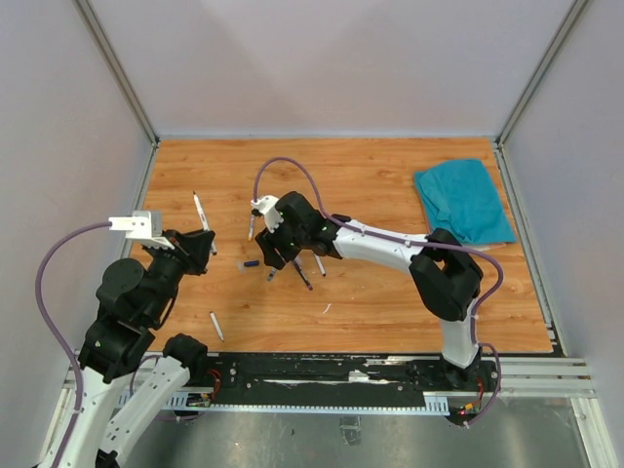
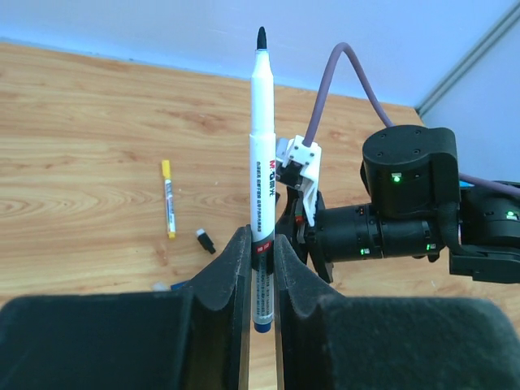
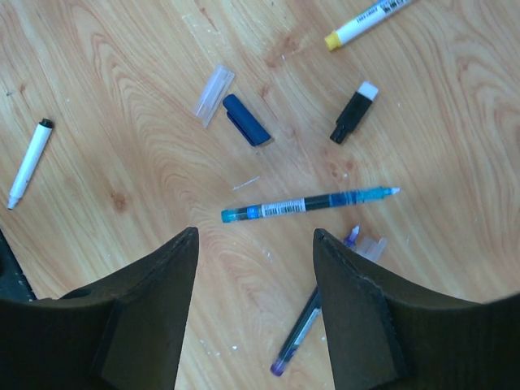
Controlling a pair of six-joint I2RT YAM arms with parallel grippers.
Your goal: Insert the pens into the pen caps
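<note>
A white pen (image 2: 262, 162) with a black tip stands upright in my left gripper, which is shut on its lower part near the dark blue end; the tip has no cap on it. Further right, my right gripper is open above the table with nothing held. Below it lie a dark blue cap (image 3: 246, 120), a black cap (image 3: 354, 112) with a white end, and a clear cap (image 3: 214, 95). A teal pen (image 3: 284, 208) lies across the space ahead of its fingers, and a purple-tipped pen (image 3: 301, 329) is partly hidden by one finger.
A white marker (image 3: 31, 162) lies off to the left, and a yellow-ended marker (image 3: 370, 20) at the far side. The teal cloth (image 1: 464, 200) rests at the right of the table. Bare wood (image 1: 409, 302) shows toward the front right.
</note>
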